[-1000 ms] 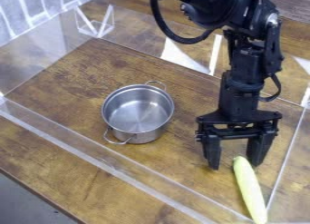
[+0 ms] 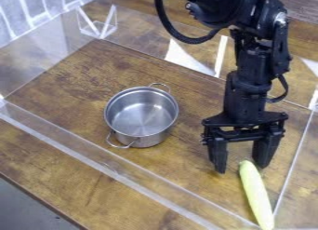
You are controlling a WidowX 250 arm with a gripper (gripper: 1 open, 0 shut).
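My black gripper (image 2: 241,157) hangs low over the wooden table at the right, its two fingers open. A pale yellow-green elongated object (image 2: 258,196), like a corn cob or vegetable, lies on the table just below and in front of the fingers, its upper end near the right finger. To the left stands an empty steel pot (image 2: 140,118) with two wire handles.
Clear panels border the wooden table (image 2: 87,75), along the left, back and front. The table's left and back-left areas are free. A grey wall with white lines shows at the top left.
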